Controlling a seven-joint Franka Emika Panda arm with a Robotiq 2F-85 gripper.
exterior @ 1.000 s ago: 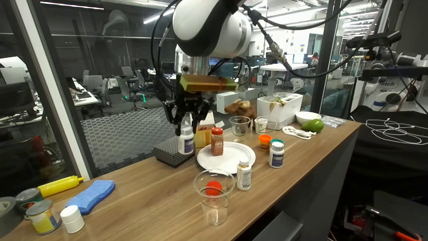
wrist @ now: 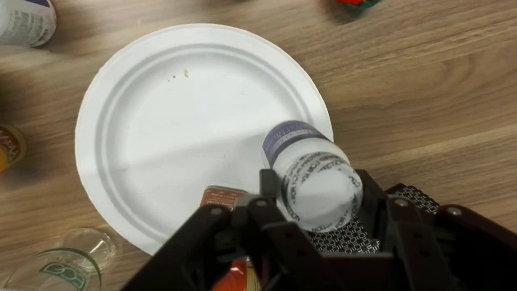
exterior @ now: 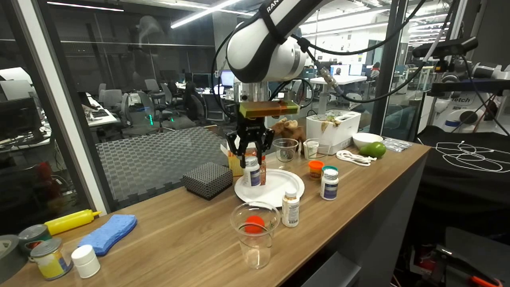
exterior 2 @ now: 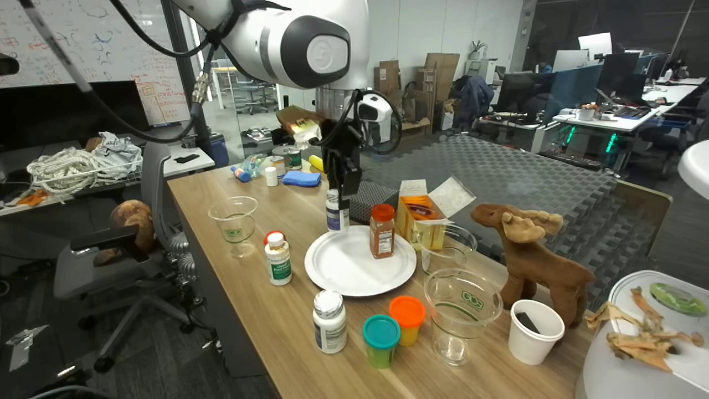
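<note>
My gripper (exterior: 252, 162) is shut on a white pill bottle (exterior: 252, 175) with a purple-blue label, gripped round its cap end. In the wrist view this bottle (wrist: 322, 189) is upright between the fingers, over the rim of the white plate (wrist: 203, 106). Whether its base touches the plate cannot be made out. A spice jar with a red lid (exterior 2: 382, 233) stands on the plate, close beside the held bottle; exterior view 1 shows it partly hidden behind that bottle.
A black mesh box (exterior: 208, 180) sits just left of the plate. Other bottles (exterior: 290, 208) (exterior: 329, 184), Play-Doh tubs (exterior 2: 406, 318) and clear cups (exterior 2: 458, 312) surround it. An open yellow box (exterior 2: 420, 216) stands behind. Bare table lies front left.
The gripper has carried the bottle rightward, from above the black mesh box to over the plate's left part, now in front of the spice jar in exterior view 1.
</note>
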